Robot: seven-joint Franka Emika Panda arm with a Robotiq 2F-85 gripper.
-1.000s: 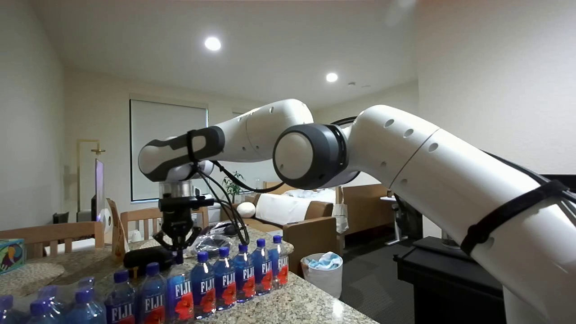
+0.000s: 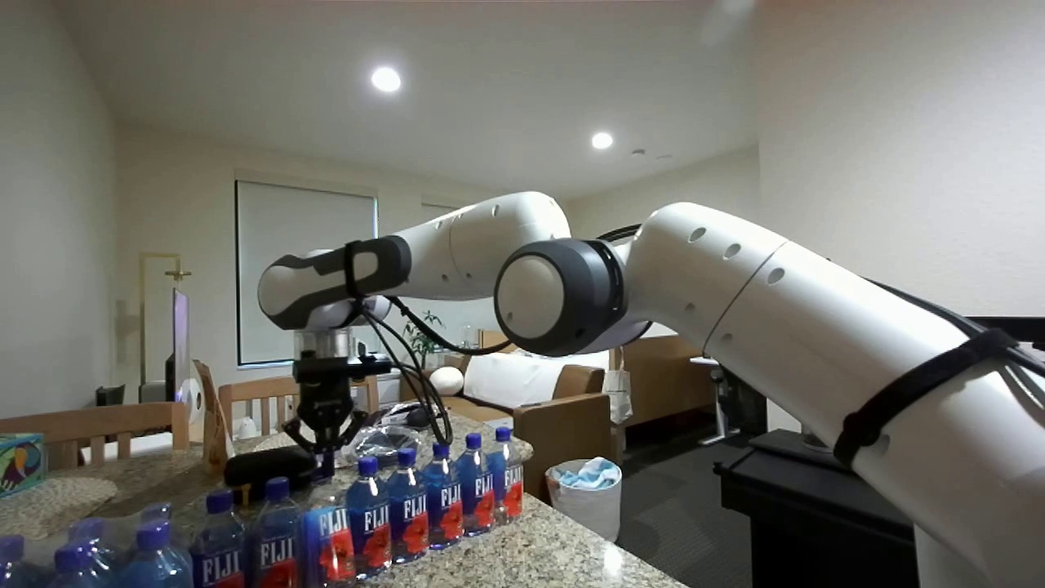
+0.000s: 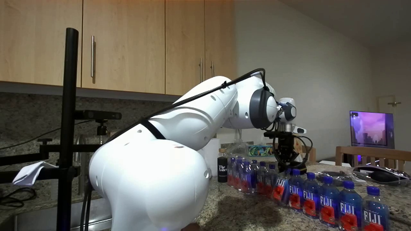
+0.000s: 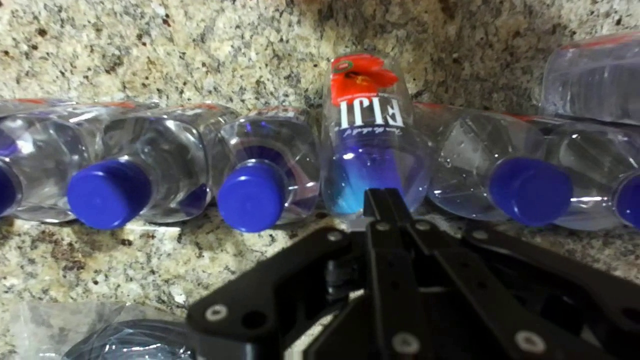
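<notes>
One clear water bottle with a blue FIJI label and red flower (image 4: pixel 363 114) leans out of the row in the wrist view, its label turned up and its neck end toward my gripper. My gripper is shut, with nothing visible between its fingers. The black fingertips overlap the bottle's upper end and hide its cap; whether they touch it, I cannot tell. In exterior view 1 my gripper (image 2: pixel 326 446) is low behind that bottle (image 2: pixel 329 539). The tilt of the bottle (image 3: pixel 280 188) also shows in exterior view 2.
Upright bottles stand close on both sides, including a left neighbour (image 4: pixel 267 162) and a right neighbour (image 4: pixel 486 162). Behind the row lie a black object (image 2: pixel 266 469) and a clear plastic bag (image 2: pixel 387 441). Bare granite counter (image 3: pixel 239 209) lies on the robot's side.
My gripper has moved slightly to the right in exterior view 1. The bottle in front of it was already leaning and still leans; its neighbours look unmoved.
</notes>
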